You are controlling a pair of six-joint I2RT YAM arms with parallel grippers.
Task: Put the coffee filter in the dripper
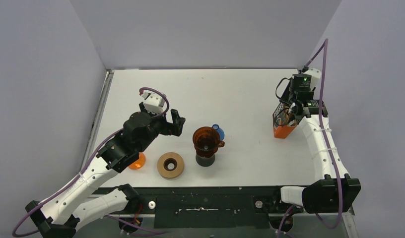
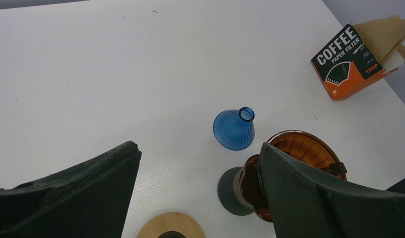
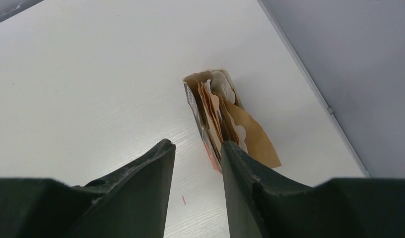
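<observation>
The brown translucent dripper (image 1: 206, 141) sits on a dark stand at the table's middle front. At the right stands the orange coffee filter box with its flap up; the right wrist view shows paper filters (image 3: 215, 111) inside it. My right gripper is open above the box, fingertips near its near end, nothing clearly held between them. My left gripper is open, hovering left of and above the dripper, empty.
A blue cone (image 2: 234, 130) stands behind the dripper. A wooden ring (image 1: 170, 171) and an orange object (image 1: 136, 162) lie at front left. The back middle of the white table (image 1: 200, 89) is clear. Walls border it.
</observation>
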